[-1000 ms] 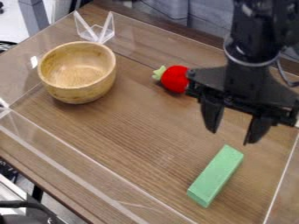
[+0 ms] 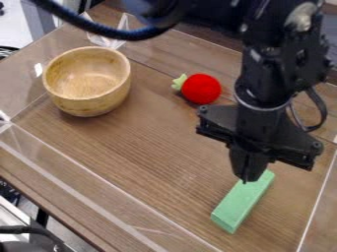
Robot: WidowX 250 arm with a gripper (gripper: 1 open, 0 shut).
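My gripper (image 2: pixel 259 162) hangs at the right in the camera view, shut, with nothing seen between its fingers, above a green rectangular block (image 2: pixel 241 204) lying on the wooden table near the front right. A red object (image 2: pixel 200 88) lies behind the gripper at the centre back. A beige bowl (image 2: pixel 83 79) sits at the back left.
The bare wooden table (image 2: pixel 105 167) has free room in the middle and left. A small clear object (image 2: pixel 128 25) is at the far back left edge. Dark robot parts show at the lower left corner.
My gripper has moved a little to the left and lower in the picture toward the green block over the last second. The objects on the table have stayed in place.
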